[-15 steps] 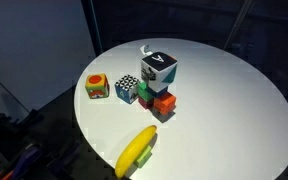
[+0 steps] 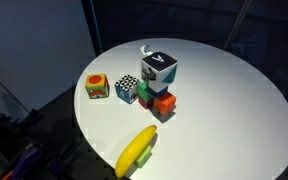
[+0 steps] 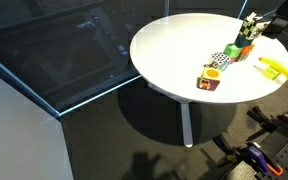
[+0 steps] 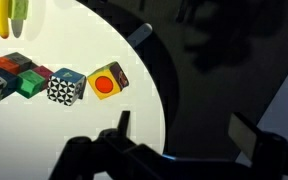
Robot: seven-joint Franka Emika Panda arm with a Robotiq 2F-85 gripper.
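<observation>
Toward the left side of the round white table stands a yellow cube (image 2: 97, 86) with a red circle on its face. Close by is a black-and-white patterned cube (image 2: 126, 89). Green and red blocks (image 2: 164, 103) cluster beside it, and a larger black, white and grey box (image 2: 159, 68) sits above them. A yellow banana (image 2: 136, 151) lies near the table's front edge, with a green block (image 2: 144, 157) next to it. My gripper is open in the wrist view, its fingers wide apart and nothing between them. The cubes appear left of it there.
Bare tabletop (image 3: 174, 50) stretches along the left of the table in the second exterior view, and the right part of the table is clear in the first. Dark floor (image 4: 214, 70) lies beyond the table edge. A pale wall panel (image 2: 39, 40) rises at the left.
</observation>
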